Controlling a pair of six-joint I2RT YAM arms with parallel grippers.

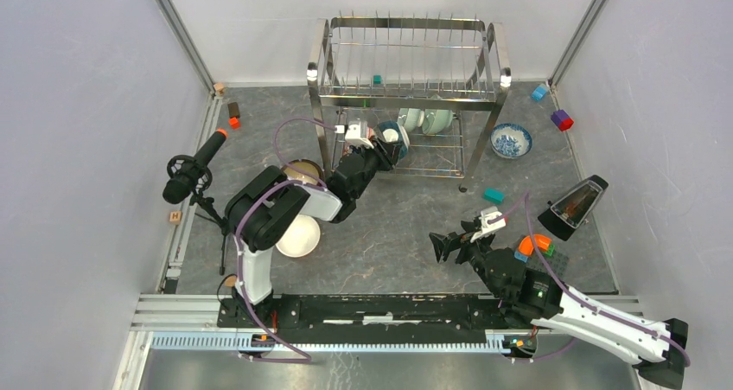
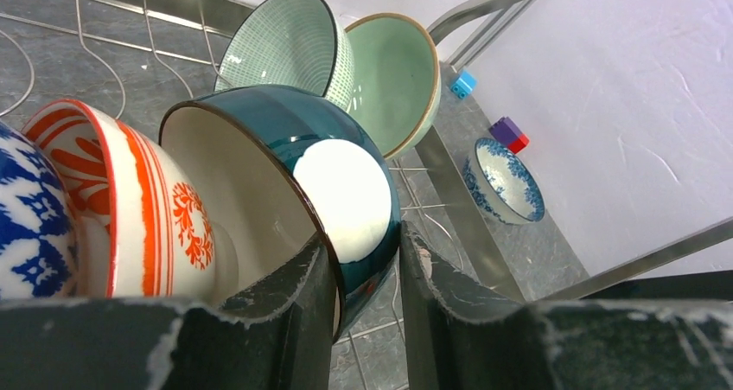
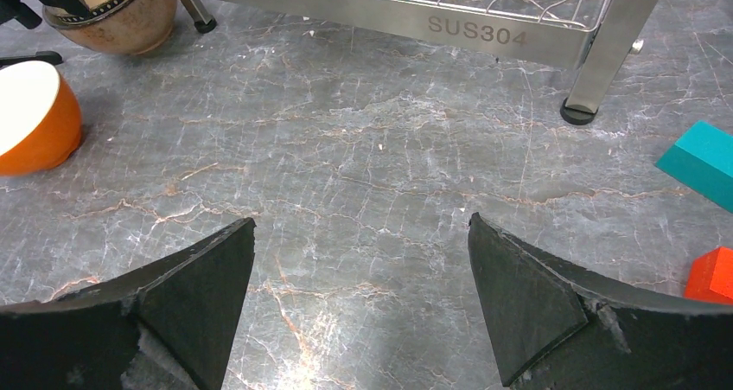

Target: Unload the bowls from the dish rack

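Observation:
In the lower tier of the dish rack (image 1: 398, 100), a teal bowl with a white dot (image 2: 341, 191) has my left gripper at its near rim, one finger either side; how firmly they close on it is unclear. An orange-patterned bowl (image 2: 168, 226), a blue-patterned bowl (image 2: 26, 226), a green checked bowl (image 2: 277, 44) and a celadon bowl (image 2: 389, 79) also stand in the rack. My right gripper is open and empty over the table.
A blue-and-white bowl (image 1: 511, 140) sits right of the rack. An orange bowl (image 3: 47, 139) and a brown bowl (image 3: 130, 22) stand at left. Blocks and a black object (image 1: 572, 207) lie at right; the central front table is clear.

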